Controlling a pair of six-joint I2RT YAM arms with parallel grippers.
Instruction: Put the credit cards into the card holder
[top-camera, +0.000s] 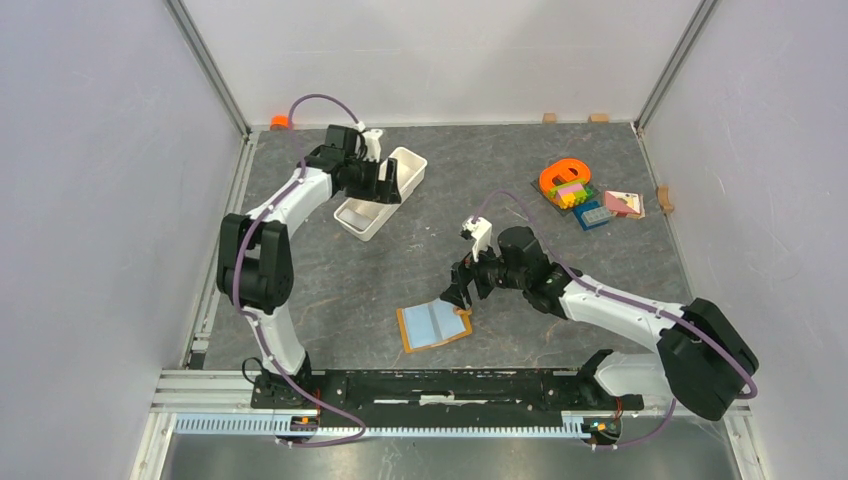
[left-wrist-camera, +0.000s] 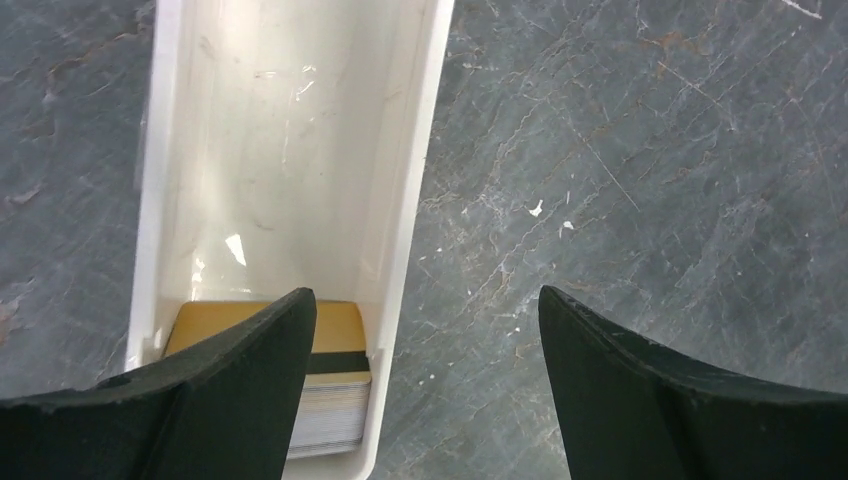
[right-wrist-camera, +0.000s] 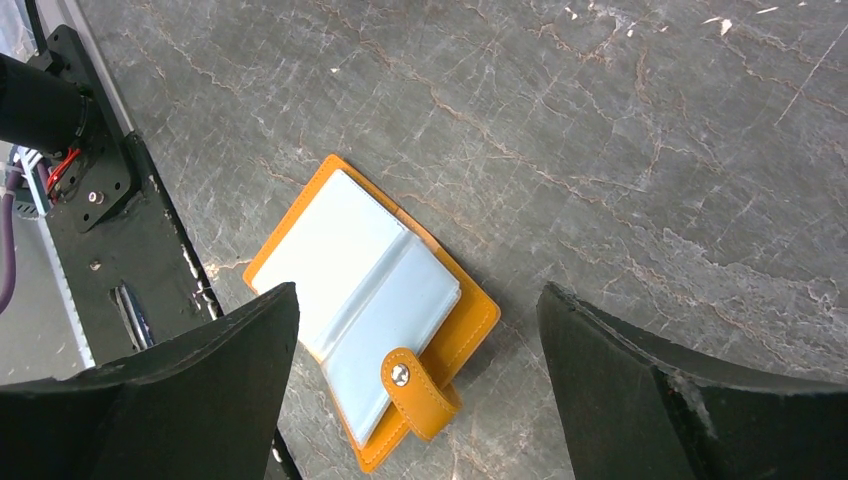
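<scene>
A white plastic tray (left-wrist-camera: 415, 180) lies at the back left, with a stack of cards (left-wrist-camera: 328, 410), gold and silver, at its near end. My left gripper hangs over the tray's right side, fingers apart with nothing between them. The open tan leather card holder (right-wrist-camera: 470, 320), with clear sleeves and a snap strap, lies at the table's front centre. My right gripper is open just above it, holding nothing.
A pile of colourful toys and cards (top-camera: 566, 175) sits at the back right. An orange object (top-camera: 281, 122) is by the back-left edge. The middle of the table is clear.
</scene>
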